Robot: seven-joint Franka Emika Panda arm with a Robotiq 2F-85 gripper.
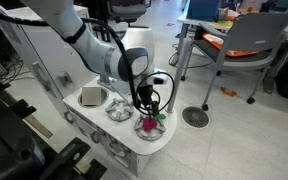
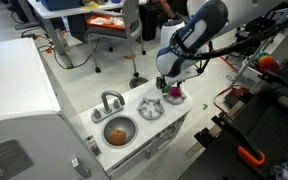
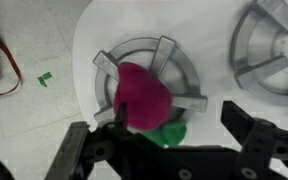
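A pink, rounded toy vegetable (image 3: 142, 97) with green leaves (image 3: 171, 134) lies on a grey burner (image 3: 189, 75) of the white toy stove. In the wrist view my gripper is open above it, its fingers spread either side of the leafy end, with nothing held. The pink body sits more toward the left finger. Exterior view 1 has the gripper (image 1: 147, 105) low over the same burner, just above the pink toy (image 1: 150, 125). From exterior view 2 the arm partly covers the green leaves.
A second, bare burner (image 2: 149, 108) sits beside the first. Farther along the countertop is a round sink (image 2: 132, 128) with an orange-brown item in it and a grey faucet (image 2: 110, 103). A grey chair (image 1: 246, 45) stands behind; the floor around is mostly clear.
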